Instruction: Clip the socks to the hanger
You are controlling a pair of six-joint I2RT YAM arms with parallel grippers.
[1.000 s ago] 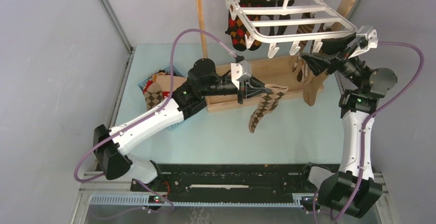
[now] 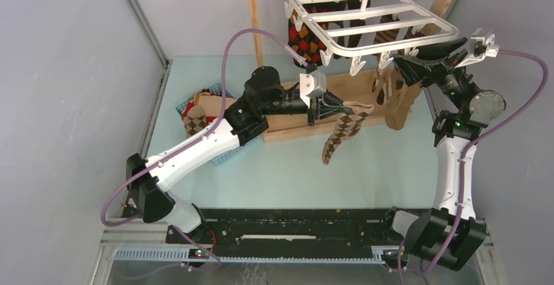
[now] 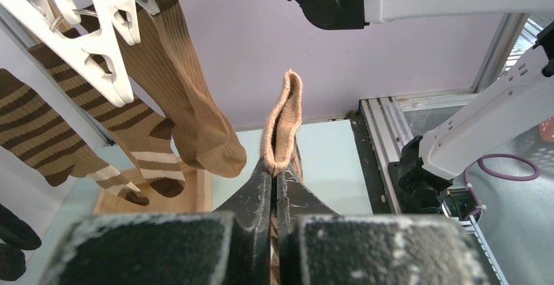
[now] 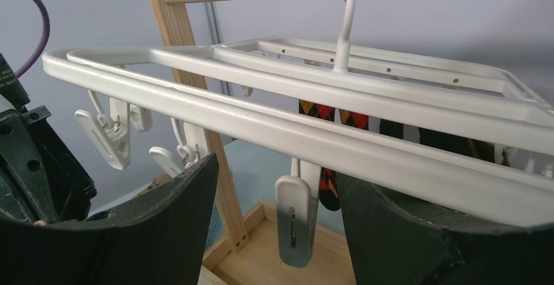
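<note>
My left gripper is shut on the cuff of a tan sock with a brown diamond pattern [image 2: 345,128]; the sock hangs down below the fingers. Its cuff [image 3: 282,125] sticks up past the fingertips in the left wrist view. The white hanger [image 2: 392,16] hangs from a wooden rail. At its front right corner my right gripper stands part open, its fingers either side of a white clip [image 4: 295,213]. Whether they touch the clip I cannot tell. Plain brown socks [image 3: 186,102] and striped socks [image 3: 108,115] hang from the hanger.
Red-and-black argyle socks [image 2: 306,42] hang at the hanger's back left. A blue basket [image 2: 225,157] with more socks stands on the table at left, partly behind my left arm. A wooden base [image 2: 287,134] lies under the hanger. The front of the table is clear.
The hanger and the socks on it have swung a little. My right gripper has shifted slightly right and up, and my left gripper slightly right with its sock still held.
</note>
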